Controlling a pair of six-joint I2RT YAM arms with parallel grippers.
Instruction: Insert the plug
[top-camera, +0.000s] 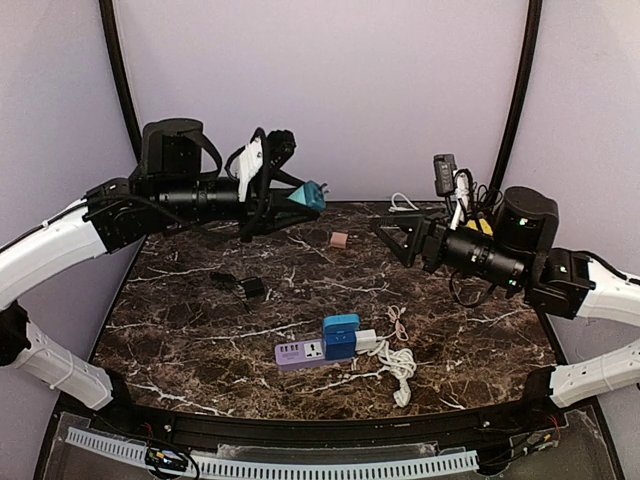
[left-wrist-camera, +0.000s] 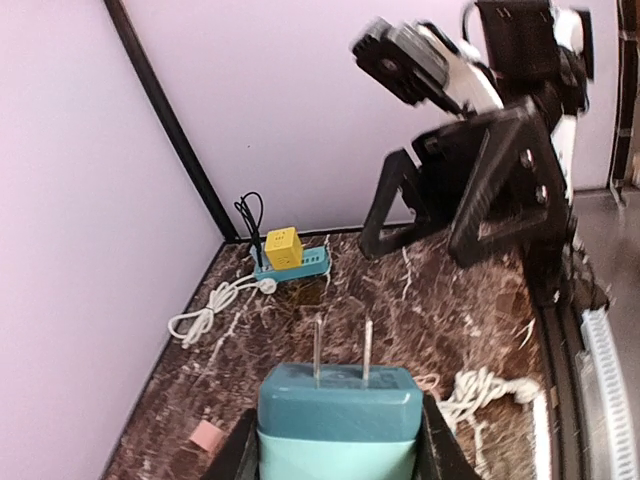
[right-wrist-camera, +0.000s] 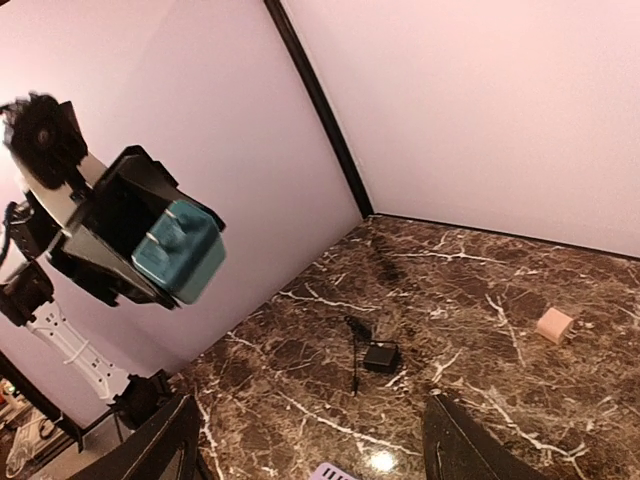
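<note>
A teal plug adapter (top-camera: 308, 196) is held up in my left gripper (top-camera: 295, 200), which is shut on it; its two pins point upward in the left wrist view, where it fills the bottom middle (left-wrist-camera: 338, 420). My right gripper (top-camera: 390, 232) faces it from the right, raised above the table, its fingers apart with nothing between them. A purple power strip (top-camera: 300, 355) with a socket lies at the front middle, beside blue blocks (top-camera: 340, 345) with a white plug (top-camera: 365, 340) and coiled white cable (top-camera: 400, 370).
A pink charger (top-camera: 339, 240) lies at the back middle, a black adapter (top-camera: 251, 287) at left. A yellow cube (left-wrist-camera: 283, 248) and cables stand at the back right. The marble table (top-camera: 200, 330) is clear at front left.
</note>
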